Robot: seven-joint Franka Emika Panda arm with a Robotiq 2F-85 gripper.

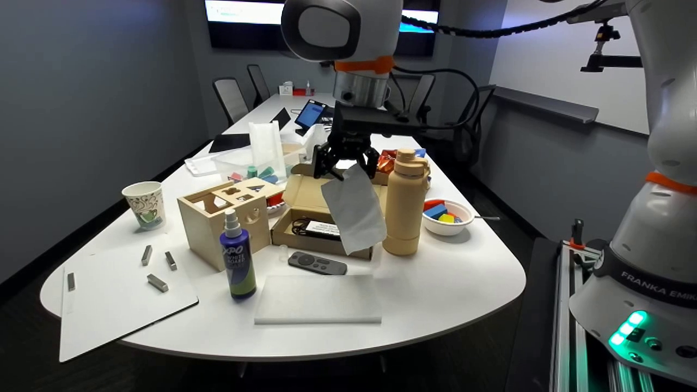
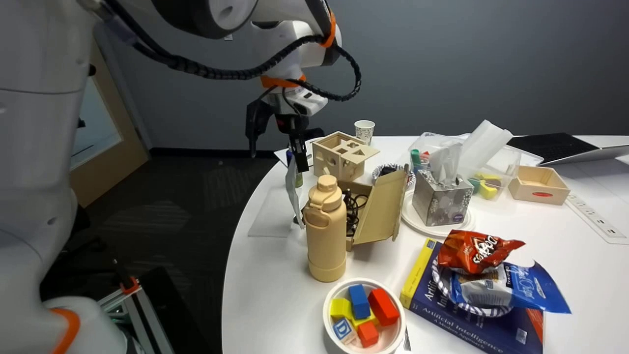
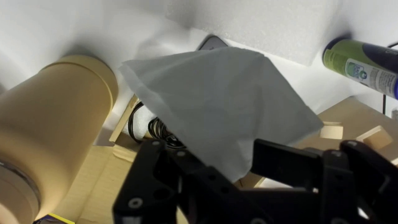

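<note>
A white tissue hangs from my gripper, pinched at its upper end, its lower corner loose above the table. In the wrist view the tissue spreads out in front of the fingers, hiding part of what lies below. Seen from the other side, the tissue appears nearly edge-on, left of the tan bottle. My gripper is shut on it, in the air in front of the open cardboard box.
Close on the right stands the tall bottle. A spray bottle, wooden shape box and remote are nearby. A flat white slab lies at the front. The tissue box sits farther back.
</note>
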